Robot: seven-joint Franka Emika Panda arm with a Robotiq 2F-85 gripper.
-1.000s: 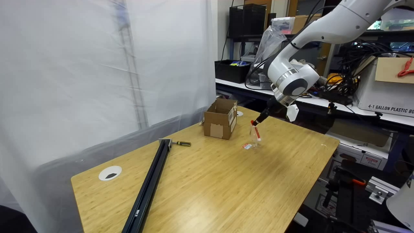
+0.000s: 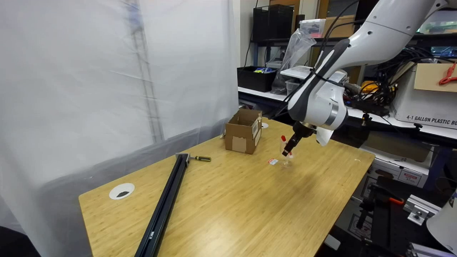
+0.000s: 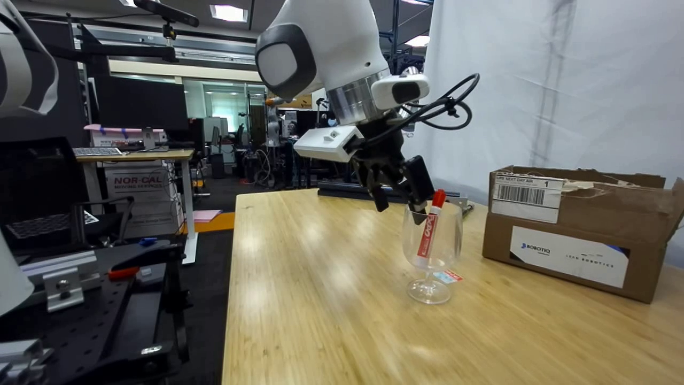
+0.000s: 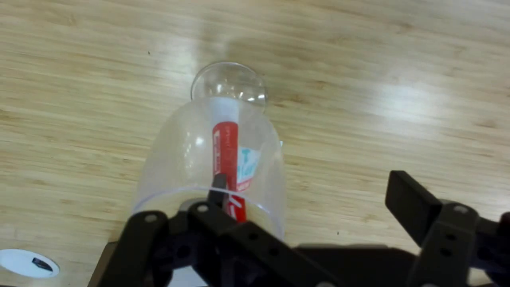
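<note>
A clear stemmed glass (image 3: pixel 430 258) stands upright on the table, holding a red-and-white marker (image 3: pixel 426 236) that leans with its red cap above the rim. My gripper (image 3: pixel 401 210) is open over the glass, tilted. In the wrist view, one of its fingers (image 4: pixel 218 184) reaches past the rim into the bowl, close beside the marker (image 4: pixel 224 148). Its other finger (image 4: pixel 411 205) is well outside the glass, to the right. The gap between them holds no marker. Whether the inner finger touches the marker or the glass wall, I cannot tell.
An open cardboard box (image 2: pixel 242 132) stands near the glass, toward the curtain. A small red-and-white packet (image 2: pixel 272 161) lies by the glass foot. A black rail (image 2: pixel 165 201) and a screwdriver (image 2: pixel 201 158) lie farther left. The table's middle (image 2: pixel 252 201) is clear.
My gripper has come down and slightly right, and the wrist has turned. The glass, with the marker in it, has shifted a little right and toward the camera in exterior view 1.
</note>
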